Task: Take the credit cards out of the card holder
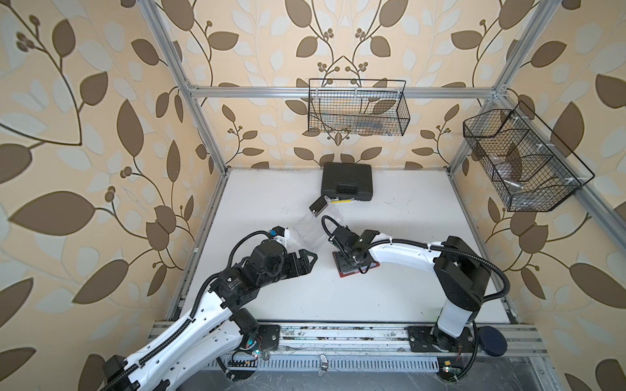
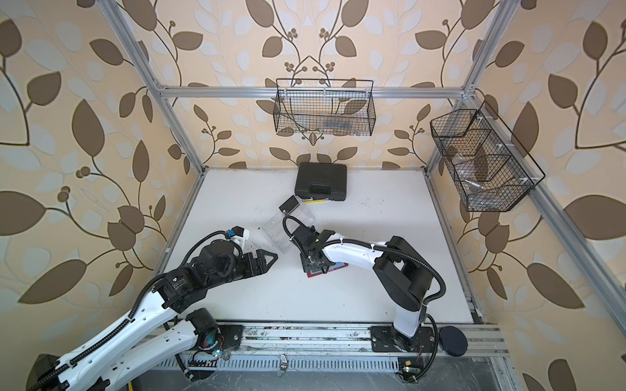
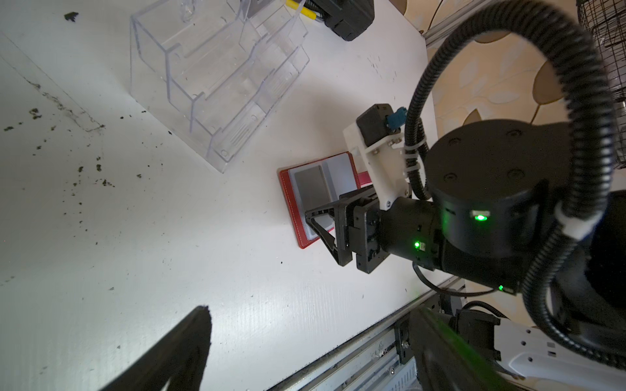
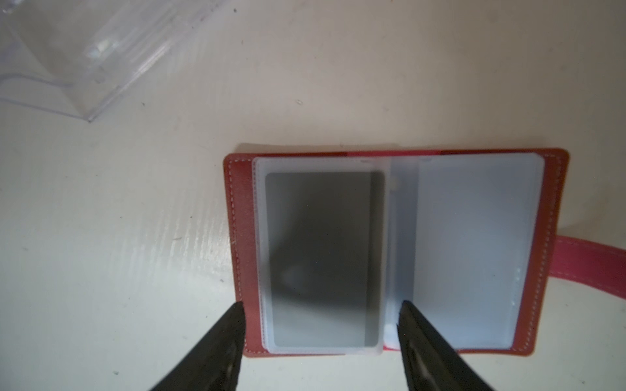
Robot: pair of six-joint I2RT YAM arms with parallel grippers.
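The open red card holder (image 4: 242, 260) lies on the white table, with a grey card (image 4: 319, 254) in its left clear sleeve and a pale card or insert (image 4: 472, 247) in the right one. My right gripper hangs over the left half, fingers apart on either side of that sleeve, nothing visibly held. In both top views the right arm partly hides the holder. My left gripper is open and empty over the bare table, left of the holder in the top left view.
A clear acrylic stand (image 3: 208, 84) sits behind the holder, near a dark flat object (image 1: 318, 206). A black case (image 1: 347, 176) stands at the back. Wire baskets (image 1: 357, 107) hang on the back and right walls. The table's left side is clear.
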